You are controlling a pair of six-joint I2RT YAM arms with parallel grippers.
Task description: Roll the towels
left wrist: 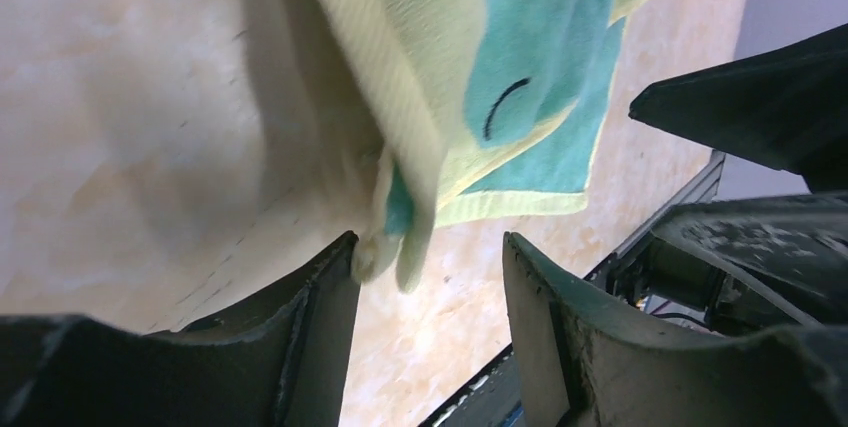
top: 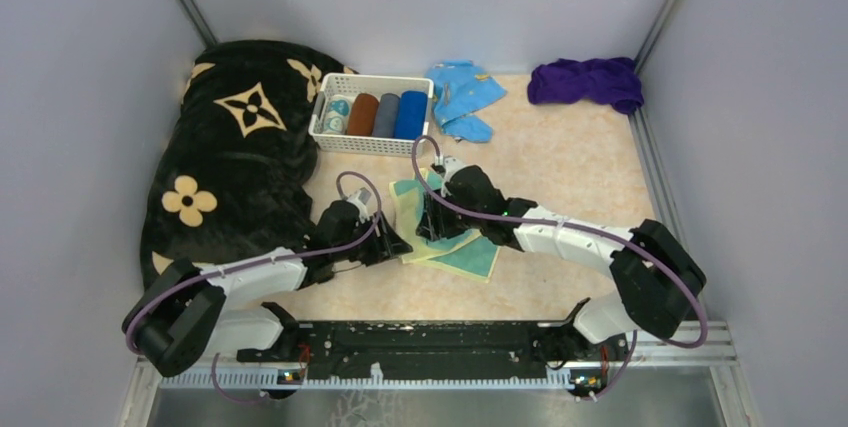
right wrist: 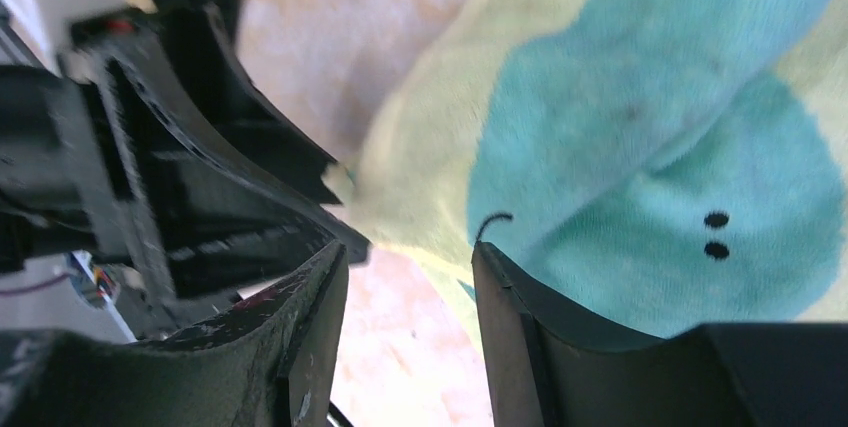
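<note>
A green towel with a pale yellow border [top: 467, 260] lies partly folded on the table in front of the basket. In the left wrist view its yellow corner [left wrist: 408, 237] stands raised near the fingertips, reaching between the parted fingers. My left gripper [top: 398, 246] is at the towel's left edge, fingers apart. My right gripper [top: 432, 234] is over the towel's folded part, also open. The right wrist view shows the folded layer [right wrist: 590, 137] beyond the fingertips, with none of it clamped. In the top view both arms hide part of the towel.
A white basket [top: 366, 147] holds several rolled towels. Beside it are a light blue cloth [top: 462, 97] and a purple cloth [top: 585, 83]. A black patterned cushion [top: 235, 167] fills the left side. Free table [top: 570, 167] lies to the right.
</note>
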